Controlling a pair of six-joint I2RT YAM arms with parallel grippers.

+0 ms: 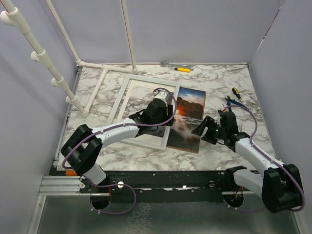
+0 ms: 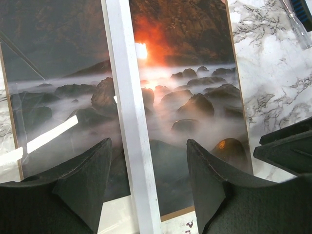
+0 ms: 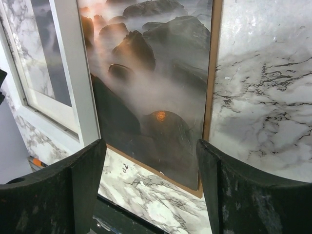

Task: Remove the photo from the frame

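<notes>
The landscape photo [image 1: 187, 114] lies flat on a brown backing board [image 3: 208, 112], whose edge shows along the photo's right and lower sides. Across the photo runs the right bar [image 2: 130, 112] of the white frame [image 1: 117, 97]; part of the picture shows on each side of it. My left gripper is above that bar, its fingers parted on either side, and nothing is seen gripped. Over the photo's lower right part, my right gripper is open and empty, one finger towards each side of the picture.
Behind the frame lies a yellow-handled tool [image 1: 182, 70]. Blue pliers [image 1: 235, 101] and a yellow-black screwdriver [image 1: 236, 91] rest at the right. Marble tabletop [image 1: 224, 85] is bare right of the photo's lower part.
</notes>
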